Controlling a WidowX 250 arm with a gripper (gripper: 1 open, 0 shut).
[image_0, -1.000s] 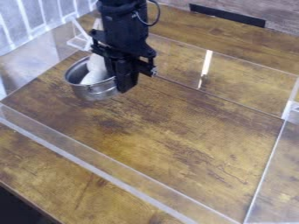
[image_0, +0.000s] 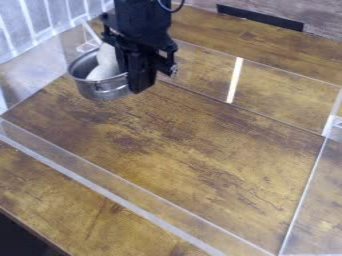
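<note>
A metal bowl (image_0: 110, 88) with something white inside is held up off the wooden table by the gripper, at the upper left. The black arm comes down from the top over it, its gripper (image_0: 138, 72) at the bowl's right side, high in the view. The fingers overlap the bowl, and hold it by its rim.
Clear low walls enclose the wooden surface (image_0: 174, 170), which is bare in the middle and right. A white rail stands at the top left, and a dark strip lies at the back right.
The arm and gripper have shifted upward in the view over the last second. The bowl appears slightly higher in the view than a second ago.
</note>
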